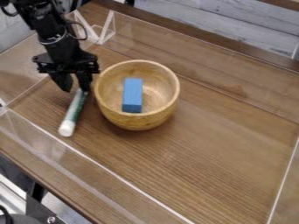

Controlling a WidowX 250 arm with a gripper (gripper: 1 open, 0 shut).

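Observation:
The black gripper (68,68) is at the upper left, above the top end of a green marker with a white body (73,115) that lies on the wooden table, angled toward the front. Whether its fingers touch the marker or how far they stand apart is hard to tell. To the right is a wooden bowl (162,110) holding a blue block (133,94).
The wooden table (211,166) is otherwise clear on the right and at the front. A white wire-like object stands at the back left, behind the gripper. Dark cables lie at the lower left edge.

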